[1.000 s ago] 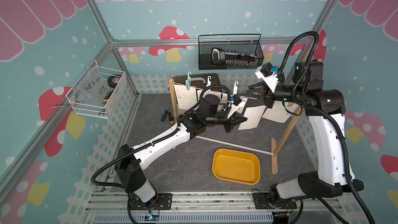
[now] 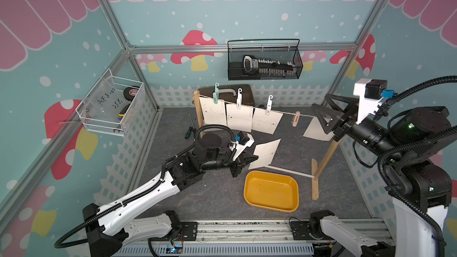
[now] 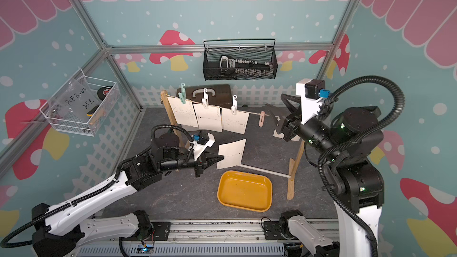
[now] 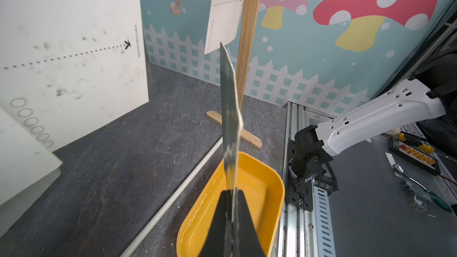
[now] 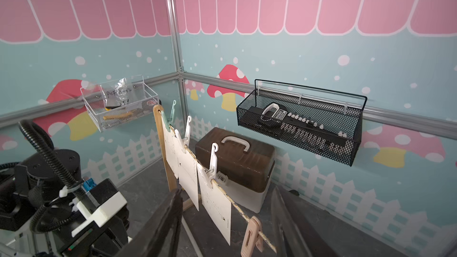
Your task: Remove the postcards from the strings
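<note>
My left gripper is shut on a white postcard [image 4: 230, 119], seen edge-on in the left wrist view. That card [image 2: 265, 154] is clear of the string, just behind the yellow tray [image 2: 270, 173]. On the string [image 5: 236, 208] hang three postcards at the left, under a green clip [image 2: 216, 93], a white clip [image 2: 239, 98] and another white clip [image 2: 269, 104]. A pink peg [image 2: 295, 119] clings to the string without a card. One more postcard [image 2: 318, 131] hangs by the right post, its top hidden. My right gripper stands open, empty, right of the peg.
Wooden posts [image 2: 328, 154] hold the string, with a white rod [image 2: 290, 170] low between them. A toolbox [image 5: 238, 166] sits behind the string. Wire baskets [image 2: 264, 72] hang on the walls. The tray looks empty, with bare floor left of it.
My left gripper has carried its postcard down, leftward and toward the tray. The right gripper has drawn back to the right, leaving the pink peg on the string.
</note>
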